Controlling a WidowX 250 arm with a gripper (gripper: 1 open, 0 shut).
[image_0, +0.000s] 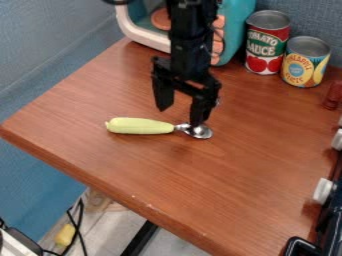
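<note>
My black gripper (182, 100) hangs over the wooden table (107, 150), its two fingers apart with nothing visible between them. Just below it lies a spoon (194, 130) with a metal end to the right. The spoon's pale yellow handle extends to the left. The right fingertip is just above or at the spoon; I cannot tell whether they touch.
A tomato can (266, 45) and a yellow-labelled can (305, 65) stand at the back right, beside a teal toy (234, 20). A black appliance (321, 230) lines the right edge. The table's left part is clear.
</note>
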